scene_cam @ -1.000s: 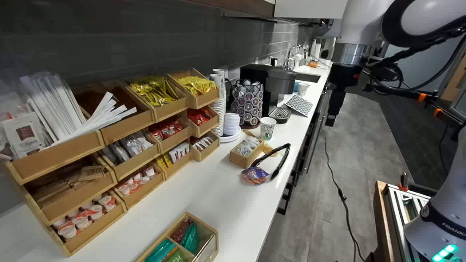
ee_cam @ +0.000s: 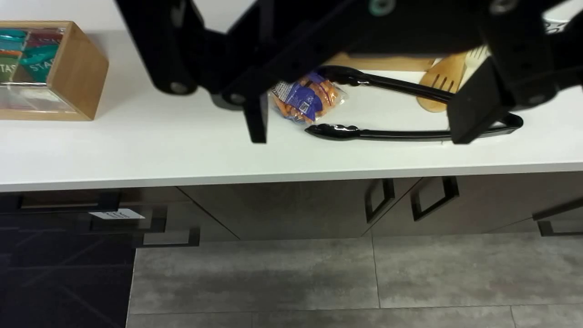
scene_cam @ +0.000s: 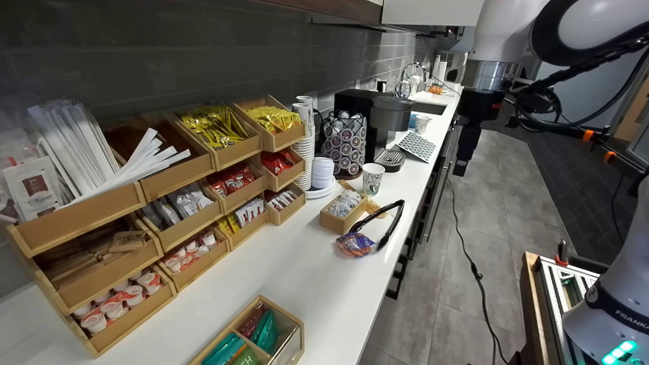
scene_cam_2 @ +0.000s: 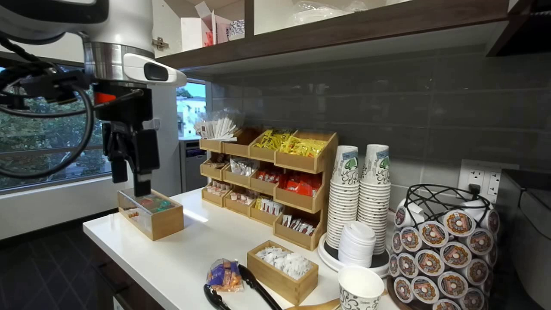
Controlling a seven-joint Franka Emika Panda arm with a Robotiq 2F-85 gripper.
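High above the floor, in front of the counter, my gripper is open, its two fingers far apart with empty space between them. It points downward in exterior view 2, where the gripper [scene_cam_2: 131, 181] is clear of every object. On the white counter lies a small bag of orange snacks [ee_cam: 309, 98] with a purple label. Black tongs [ee_cam: 401, 135] rest on the counter, their tips on either side of the bag. A wooden box of white packets [scene_cam_2: 283, 268] stands behind the tongs. Beside it is a patterned paper cup [scene_cam_2: 360, 289].
A tiered wooden organizer [scene_cam: 146, 188] with condiments lines the wall. A tea box [scene_cam: 284, 316] stands near the counter's window end. Cup stacks [scene_cam_2: 359, 201], a coffee pod rack [scene_cam_2: 431, 248] and a coffee machine [scene_cam: 389, 115] stand further along. Bare counter [scene_cam_2: 206, 232] lies between organizer and front edge.
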